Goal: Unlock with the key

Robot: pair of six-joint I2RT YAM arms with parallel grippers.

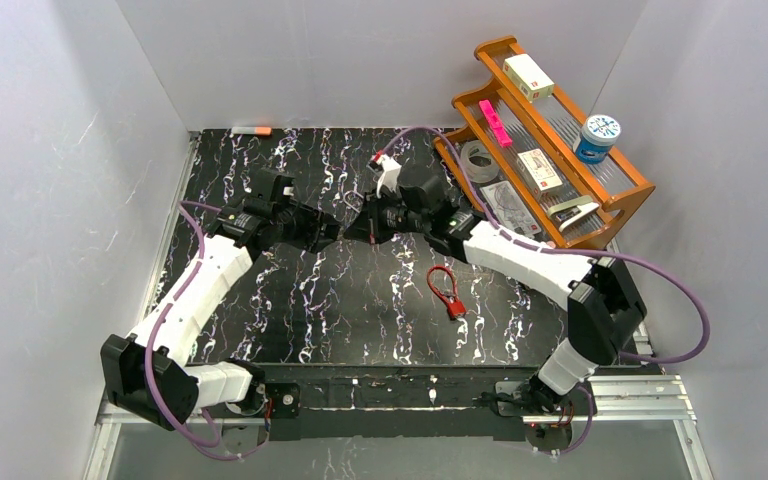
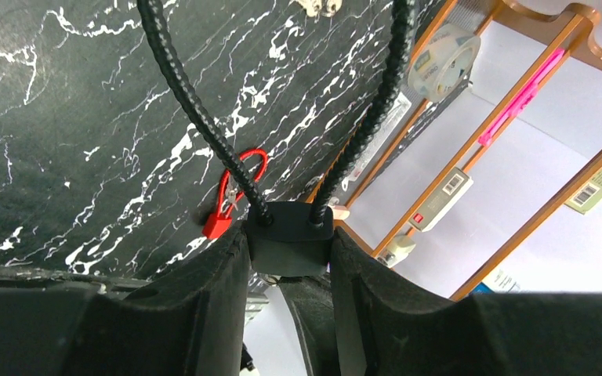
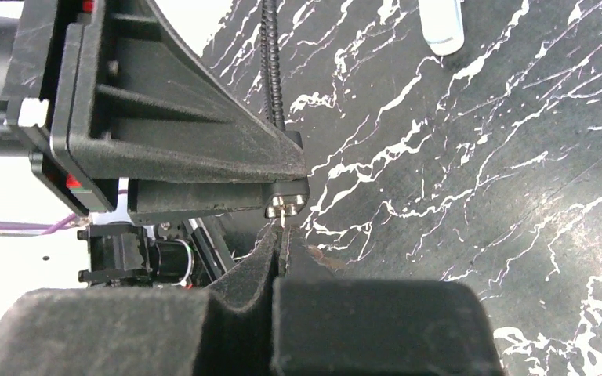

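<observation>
A black padlock (image 2: pixel 290 243) with a long braided black shackle is clamped between the fingers of my left gripper (image 1: pixel 334 234). In the right wrist view the padlock's end face (image 3: pixel 286 200) shows metal round its keyhole. Close against that face, my right gripper is shut, its tips facing the keyhole. A thin bright sliver of the key (image 3: pixel 283 218) runs from those tips to the lock. Most of the key is hidden, and how deep it sits cannot be told. From above, the two grippers meet nearly tip to tip over the table.
A red cable padlock (image 1: pixel 450 294) lies on the marble-patterned table (image 1: pixel 360 320). The wooden shelf (image 1: pixel 550 150) with boxes, tape and a jar stands at the back right. An orange-and-white marker (image 1: pixel 252 131) lies at the back left. The front middle is clear.
</observation>
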